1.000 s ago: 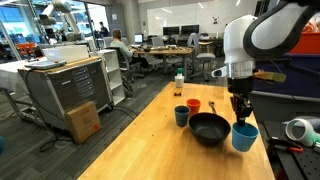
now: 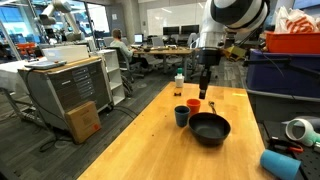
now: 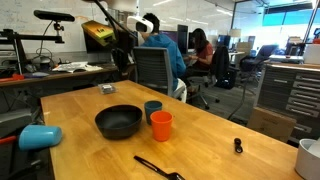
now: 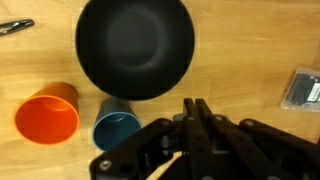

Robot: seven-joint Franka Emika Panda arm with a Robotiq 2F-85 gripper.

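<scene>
My gripper (image 2: pixel 204 90) hangs above the table, over the area of the black bowl (image 2: pixel 209 129) and the cups. In the wrist view its fingers (image 4: pixel 188 108) look close together, and nothing shows between them. The black bowl (image 4: pixel 135 45) lies empty below. Beside it stand an orange-red cup (image 4: pixel 47 118) and a dark teal cup (image 4: pixel 117 128), both upright with open tops. A light blue cup (image 2: pixel 280 165) lies on its side near the arm's base, apart from the gripper; exterior view 2 shows this blue cup (image 3: pixel 40 137) too.
A dark-handled tool (image 3: pixel 159 168) lies on the near side of the table in exterior view 2, with a small black object (image 3: pixel 238 145) farther right. A small grey box (image 4: pixel 302 91) sits beyond the bowl. Much of the wooden tabletop (image 2: pixel 140 150) is clear.
My gripper has risen and moved away from the light blue cup. That cup stood upright beside the bowl; now it lies on its side nearer the arm's base.
</scene>
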